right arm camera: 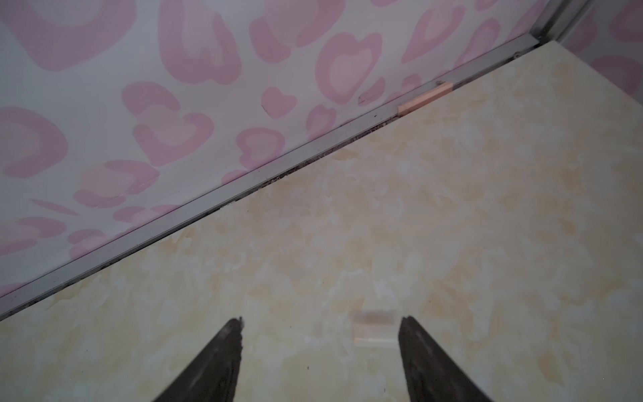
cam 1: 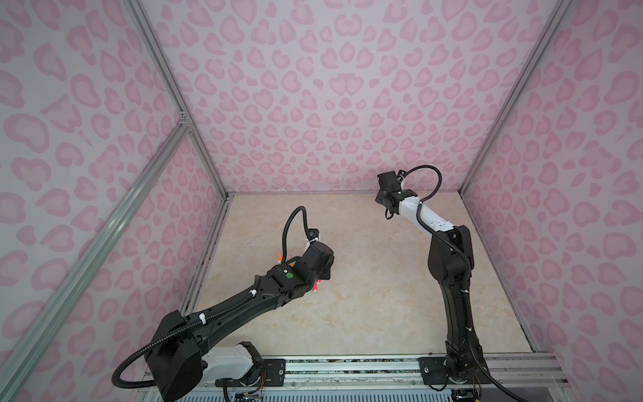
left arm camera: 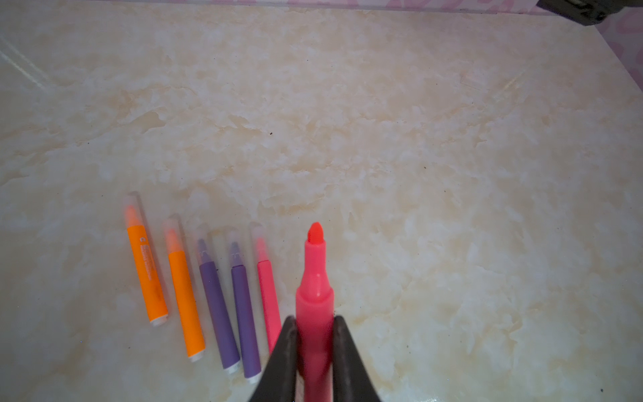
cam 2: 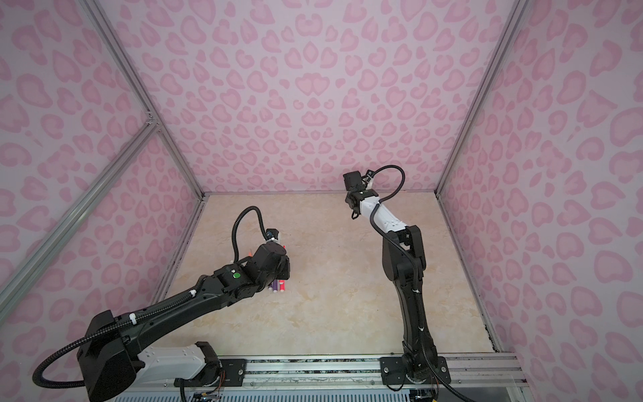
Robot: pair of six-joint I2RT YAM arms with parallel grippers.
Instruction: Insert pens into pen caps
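Observation:
In the left wrist view my left gripper is shut on a pink pen. The pen points away from the fingers, its red-pink nib bare. To its left on the table lies a row of pens with clear covers over their tips: two orange pens, two purple pens and another pink pen. The arm hides most of this row in both top views. My right gripper is open, fingers wide apart. Below it lies a small pale rectangle; what it is, I cannot tell.
A peach-coloured strip lies along the back edge at the wall. Patterned walls enclose the table at the back and sides. The middle and right of the table are clear.

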